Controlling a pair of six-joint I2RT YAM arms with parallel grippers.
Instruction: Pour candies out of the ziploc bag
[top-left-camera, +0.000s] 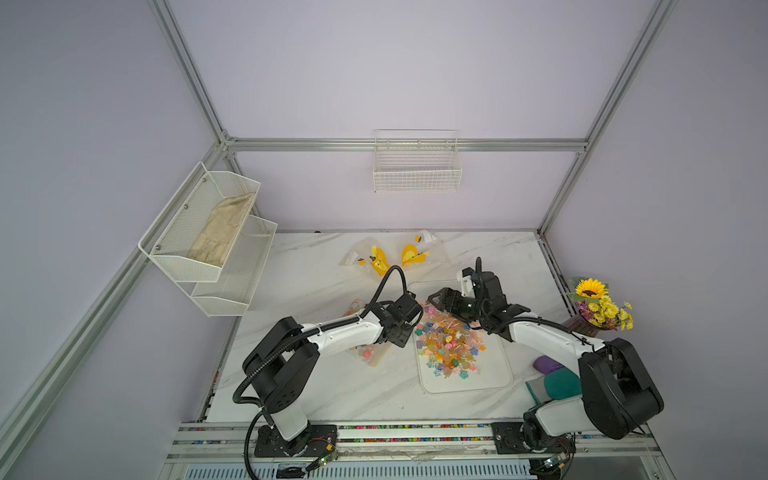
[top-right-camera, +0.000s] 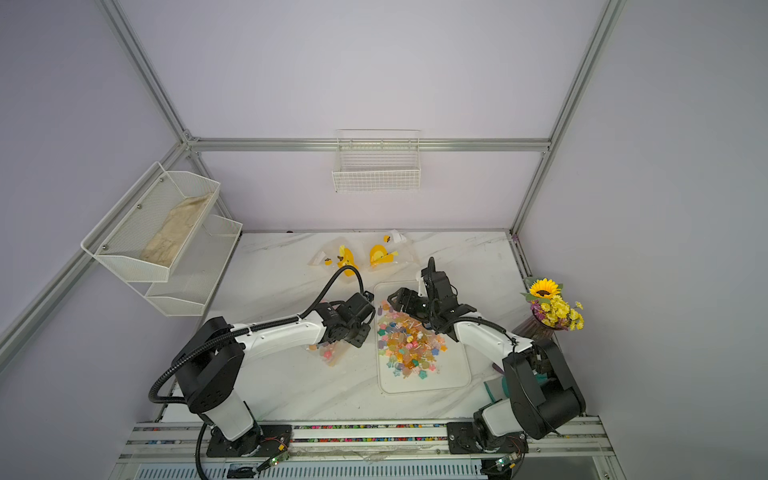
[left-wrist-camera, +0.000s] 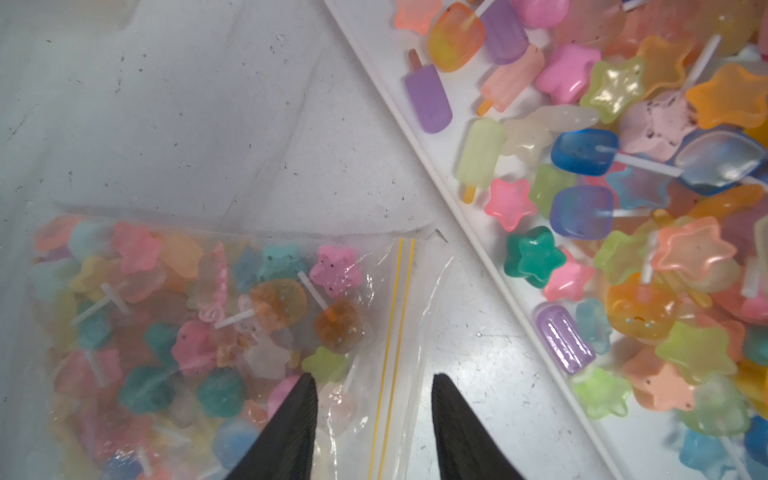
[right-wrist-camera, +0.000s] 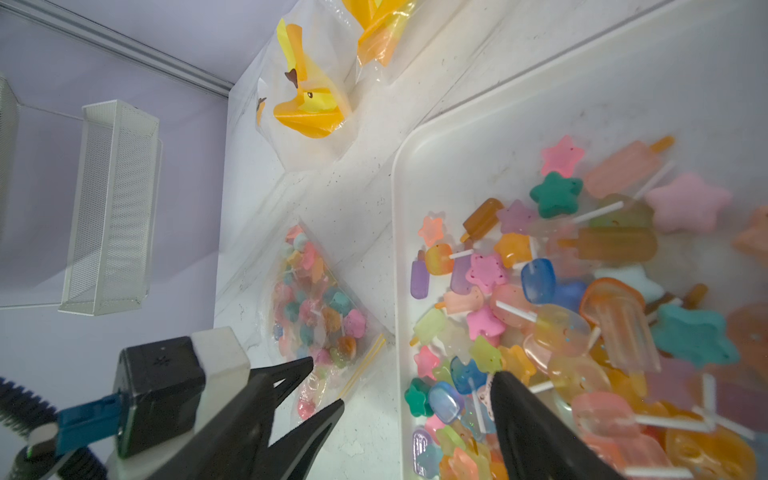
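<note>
A clear ziploc bag (left-wrist-camera: 184, 336) full of colourful candies lies flat on the marble table, its zip strip with yellow lines toward the tray. My left gripper is over that strip, fingers apart with nothing held between them. The white tray (top-left-camera: 496, 376) beside the bag holds many loose candies (right-wrist-camera: 560, 336), shaped as stars, popsicles and lollipops. My right gripper hangs open over the tray's candies, holding nothing.
Bags with yellow items (top-left-camera: 380, 260) lie at the back. Wire baskets (top-left-camera: 416, 172) hang on the back and left walls. Flowers (top-left-camera: 596, 304) and teal and purple cloths (top-left-camera: 560, 384) sit at the right. The table's front left is clear.
</note>
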